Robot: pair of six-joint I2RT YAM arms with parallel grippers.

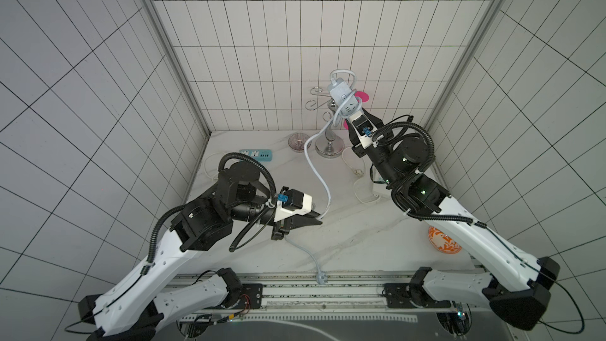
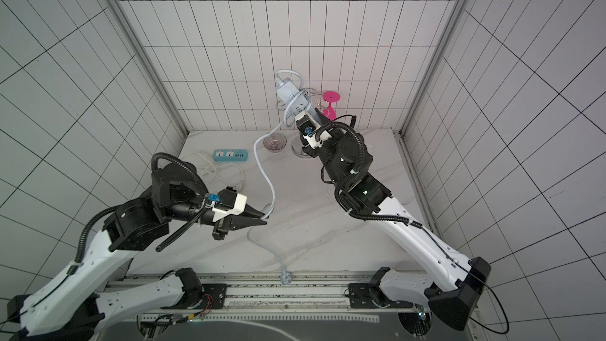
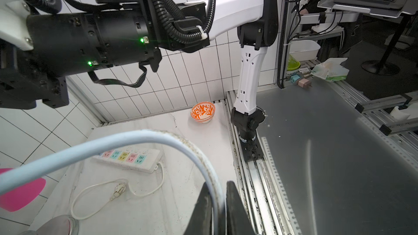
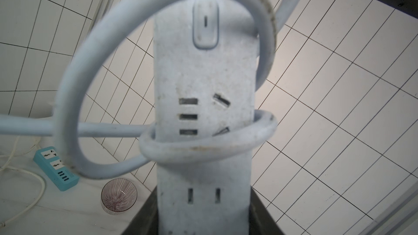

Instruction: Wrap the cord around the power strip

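Note:
My right gripper (image 1: 354, 116) is shut on one end of the white power strip (image 1: 341, 92), raised and tilted up toward the back wall. In the right wrist view the white cord (image 4: 209, 148) circles the strip tightly once near the sockets, and a larger loose loop (image 4: 71, 100) stands out from its upper part. From the strip the cord (image 1: 313, 165) runs down to my left gripper (image 1: 319, 217), raised well above the table's middle. Its fingers (image 3: 201, 208) are close together with the cord between them. Beyond, the cord trails to its plug (image 1: 321, 278) at the front edge.
At the back stand a metal rack (image 1: 329, 147) and a small bowl (image 1: 298, 141); a pink item (image 2: 330, 104) is there too. A blue power strip (image 1: 255, 154) lies back left. Another strip (image 3: 130, 158) and an orange bowl (image 3: 203, 111) lie to the right.

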